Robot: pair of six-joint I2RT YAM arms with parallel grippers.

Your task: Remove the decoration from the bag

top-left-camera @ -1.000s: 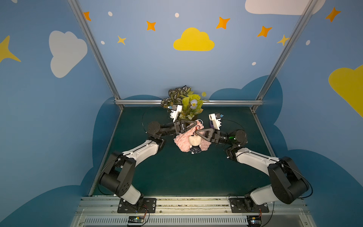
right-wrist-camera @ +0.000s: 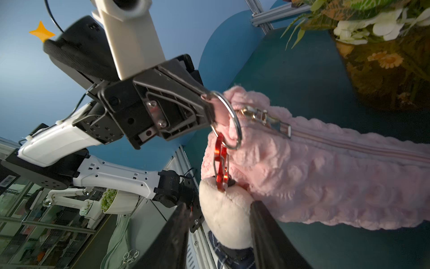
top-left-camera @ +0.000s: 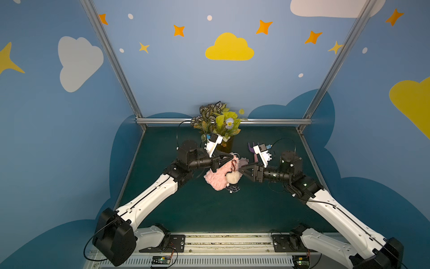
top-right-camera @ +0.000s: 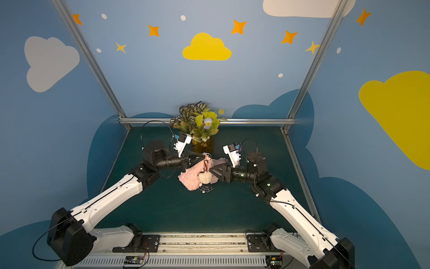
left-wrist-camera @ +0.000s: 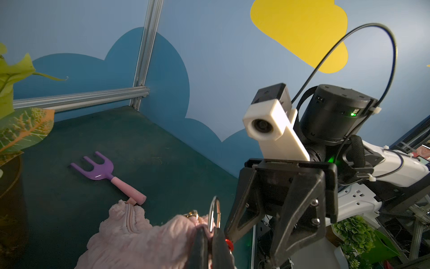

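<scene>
The pink fluffy bag (top-left-camera: 217,178) lies mid-table. My left gripper is shut on the pink tab at its zipped end; a silver ring (right-wrist-camera: 237,123) passes through that tab. From the ring hangs a red clip (right-wrist-camera: 220,157), with the decoration (right-wrist-camera: 226,213) below it: a small doll with a cream plush head and a dark checked skirt (top-left-camera: 232,188). The clip is still linked to the ring. My right gripper stands open, its blurred fingers on either side of the doll's head in view, with no grip on it.
A flower pot (right-wrist-camera: 385,76) with leafy plants stands just behind the bag, near the left gripper. A purple fork (left-wrist-camera: 99,170) with a pink handle lies behind on the right. The front of the table (top-left-camera: 228,213) is clear.
Both grippers have come toward the front of the table. The right one has backed off to the right from the clip area. The doll has also shifted slightly frontward.
</scene>
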